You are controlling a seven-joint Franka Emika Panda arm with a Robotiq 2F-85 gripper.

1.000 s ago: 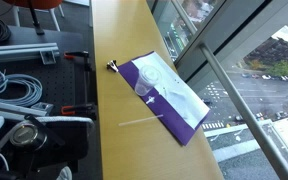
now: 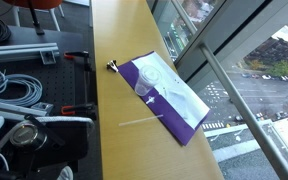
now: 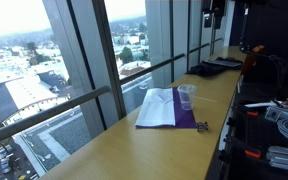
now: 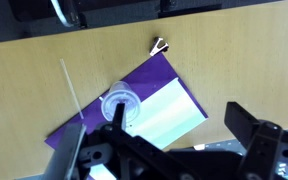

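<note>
A clear plastic cup (image 3: 187, 97) stands upright on a purple folder (image 2: 173, 121) with white paper (image 2: 181, 97) on it. From above, the cup (image 4: 121, 97) shows as a round rim on the purple part. Beside the folder lies a thin pale straw or stick (image 2: 140, 121), also visible in the wrist view as a straw (image 4: 71, 84). A small dark object (image 4: 159, 46) rests on the bare wood near a folder corner. My gripper hangs above the table, open, its fingers (image 4: 246, 125) spread wide and nothing between them.
The wooden table (image 3: 102, 155) runs along tall windows with a rail (image 2: 229, 88). A black cart (image 2: 62, 85) with coiled cables (image 2: 19, 90) adjoins its other edge. Dark items (image 3: 216, 64) sit at the table's far end. Bare wood surrounds the folder.
</note>
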